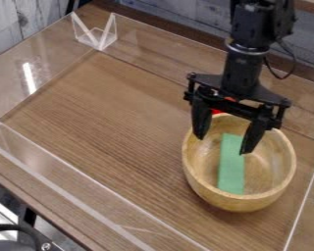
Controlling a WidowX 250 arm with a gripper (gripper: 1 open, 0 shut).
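My black gripper (pixel 234 112) hangs open over the back rim of a beige bowl (pixel 265 192), its fingers pointing down on either side. Inside the bowl lies a green rectangular object (pixel 231 169). A small red object (pixel 218 109) is behind the bowl, mostly hidden by the gripper.
A clear wire or plastic holder (pixel 97 29) stands at the back left. The wooden table (pixel 94 127) is clear across its left and middle. Dark cables show at the lower-left corner.
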